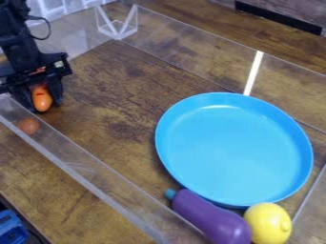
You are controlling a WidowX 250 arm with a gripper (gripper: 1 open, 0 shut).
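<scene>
At the far left, my black gripper (pixel 36 88) is low over the wooden floor, shut on an orange object (pixel 41 97), small and elongated like a carrot. It is close beside the clear plastic wall, and the fingers partly hide it.
A blue plate (pixel 234 148) fills the right of the clear-walled area. A purple eggplant (pixel 212 218) and a yellow object (pixel 269 223) lie at the front right. The middle of the wooden floor (pixel 121 110) is bare. A blue object (pixel 10 229) sits at the bottom left corner.
</scene>
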